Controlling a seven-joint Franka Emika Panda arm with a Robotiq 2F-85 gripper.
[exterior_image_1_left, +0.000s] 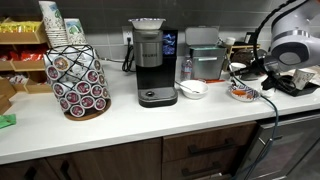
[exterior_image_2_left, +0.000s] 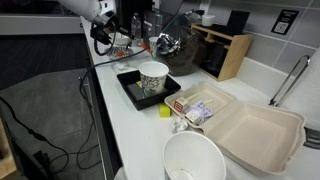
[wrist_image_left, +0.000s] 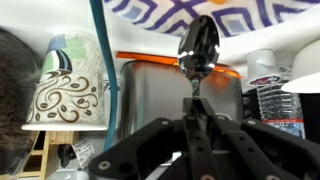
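Observation:
In the wrist view a shiny metal spoon points away from my gripper, which is shut on its handle. Its rounded end reaches toward a blue-and-white patterned bowl, partly cut off at the top of the view. From exterior view 1, my gripper is low above the right part of the counter, close to the patterned bowl with something orange in it. The spoon is too small to make out clearly there. Whether it touches the bowl cannot be told.
A white bowl stands beside the black coffee maker. A pod rack is farther left, with clear counter in front. A paper cup and a water bottle show in the wrist view.

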